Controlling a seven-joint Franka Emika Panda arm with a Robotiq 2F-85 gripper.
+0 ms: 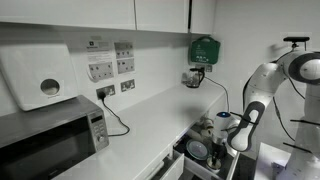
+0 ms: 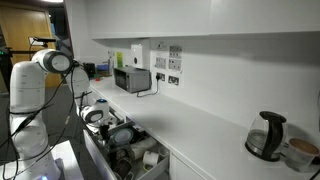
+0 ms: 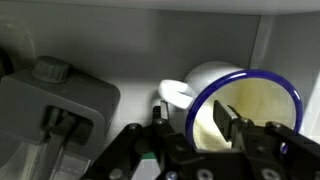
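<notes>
In the wrist view a white mug (image 3: 260, 105) with a blue rim and cream inside lies at the right, its mouth towards the camera and its handle (image 3: 178, 93) pointing left. My gripper is open across the mug's near left wall. The left finger (image 3: 160, 122) stands outside, beside the handle, and the right finger (image 3: 226, 122) overlaps the mouth. Contact with the wall cannot be told. In the first exterior view the gripper is low over the open drawer, the mug hard to make out there.
A grey object with a round knob (image 3: 52, 68) lies left of the mug, close to the drawer wall. A round pan (image 1: 197, 150) and other kitchenware crowd the drawer. The countertop (image 2: 215, 128) is largely clear, with a kettle (image 2: 264, 136) at its far end.
</notes>
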